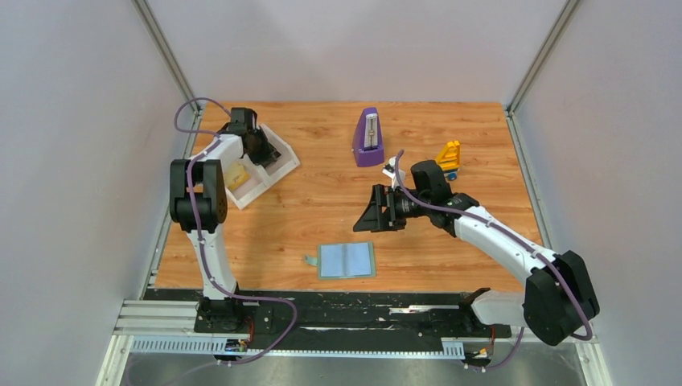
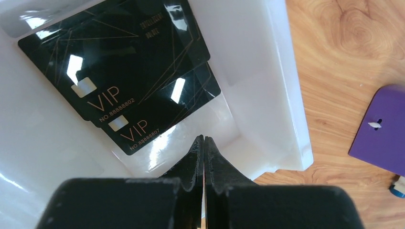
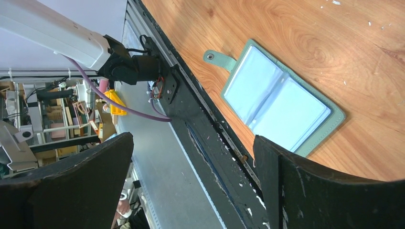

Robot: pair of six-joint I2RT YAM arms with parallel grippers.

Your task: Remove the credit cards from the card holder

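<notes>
Two black VIP cards [image 2: 114,62] lie overlapping flat on the floor of a white divided tray [image 2: 291,95], in the left wrist view. My left gripper is over that compartment, its fingertips together beside the lower card; nothing shows between them. The green card holder [image 3: 279,98] lies spread on the table with clear blue-tinted sleeves, and I make out no card in them. My right gripper stands open with an empty gap, above and to the upper right of the holder [image 1: 346,261] in the top view.
Something yellow [image 1: 236,176] lies in the tray's other compartment. A purple stand [image 1: 368,138] and a yellow toy [image 1: 449,158] are toward the back. Between the tray and the holder the wooden table is bare.
</notes>
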